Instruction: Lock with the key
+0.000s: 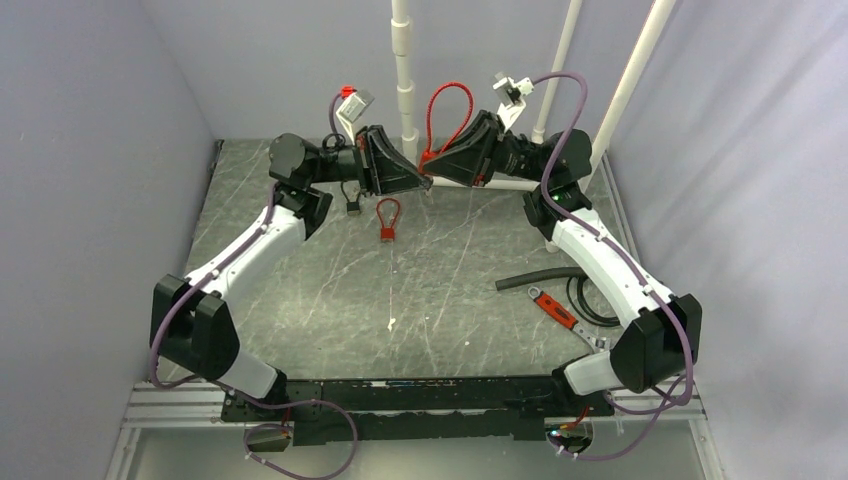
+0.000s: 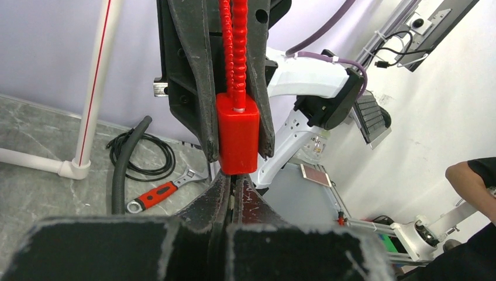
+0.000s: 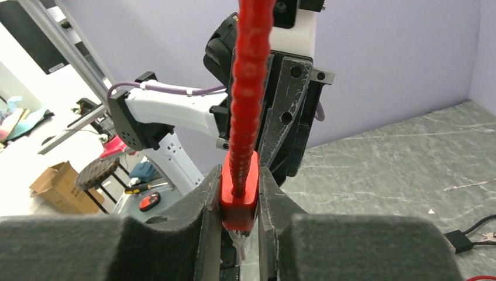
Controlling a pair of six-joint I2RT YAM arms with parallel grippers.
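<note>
A red padlock [image 2: 238, 137] with a long red coiled shackle hangs level between the two arms. My right gripper is shut on its body, one finger on each side. A small silver key [image 3: 238, 241] shows just under the padlock in the right wrist view. My left gripper is shut, its tips close against the padlock's underside. A thin pale sliver shows between these fingers in the left wrist view; whether it is part of the key cannot be made out. The keyhole is hidden.
On the grey tabletop [image 1: 330, 300] lie another red padlock [image 1: 387, 233] and a black one [image 1: 353, 208]. To the right are a dark hose [image 1: 540, 277], a coiled black cable [image 1: 598, 318] and a red-handled wrench [image 1: 555, 309]. White pipes [image 1: 405, 90] stand behind the grippers.
</note>
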